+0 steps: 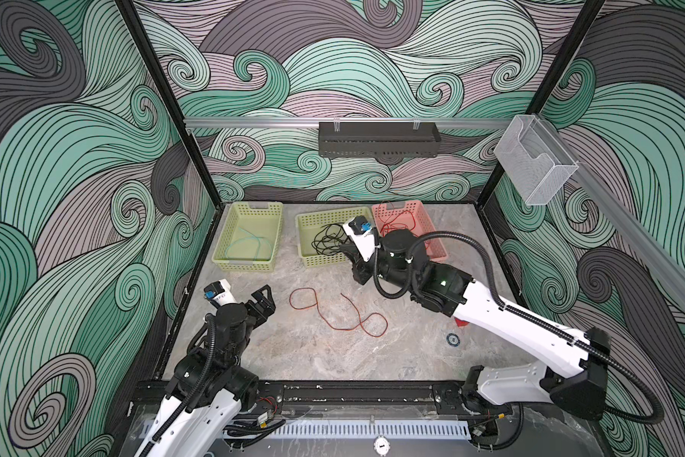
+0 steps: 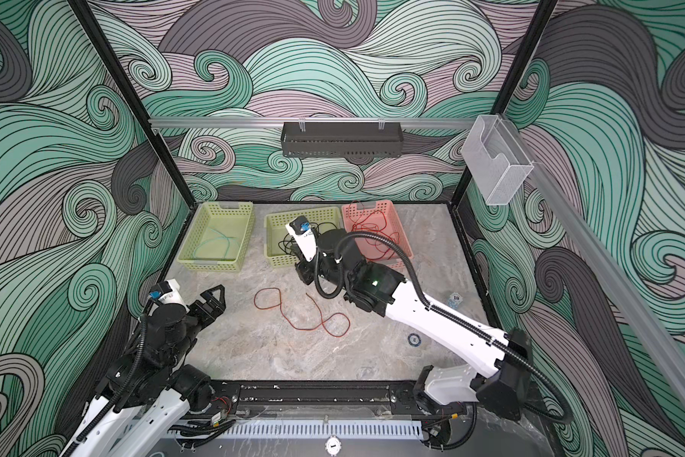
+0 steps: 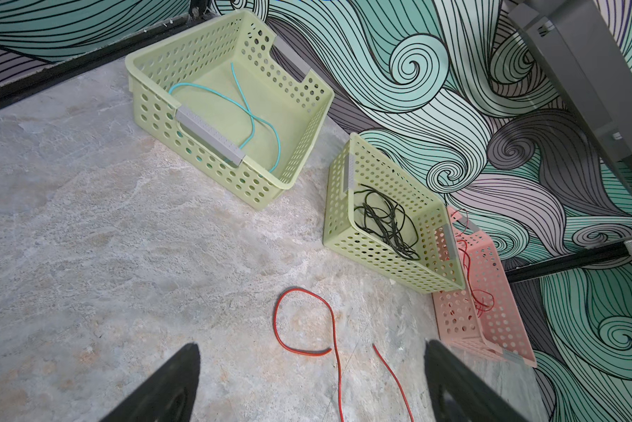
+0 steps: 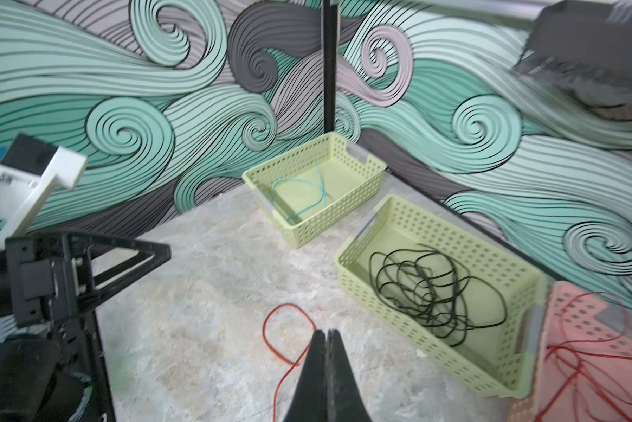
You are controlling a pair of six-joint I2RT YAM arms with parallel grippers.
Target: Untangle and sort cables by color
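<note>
A red cable (image 1: pixel 328 320) lies in loose curves on the middle of the table, apart from both grippers. Above the table, in front of the middle basket, my right gripper is raised with its fingertips together and nothing between them. On the left side my left gripper stands open and empty, its fingers wide apart. A blue cable (image 3: pixel 249 112) rests in the left green basket (image 3: pixel 210 137). Black cables (image 4: pixel 428 288) sit tangled in the middle green basket (image 4: pixel 372 281). Red cables (image 2: pixel 373 222) fill the pink basket (image 2: pixel 405 237), partly hidden by the right arm.
The three baskets stand in a row along the back edge. A small dark round disc (image 1: pixel 453 339) lies at the table's right side. Bare tabletop (image 3: pixel 154 246) stretches across the left and front. A mesh holder (image 1: pixel 536 160) hangs at the upper right.
</note>
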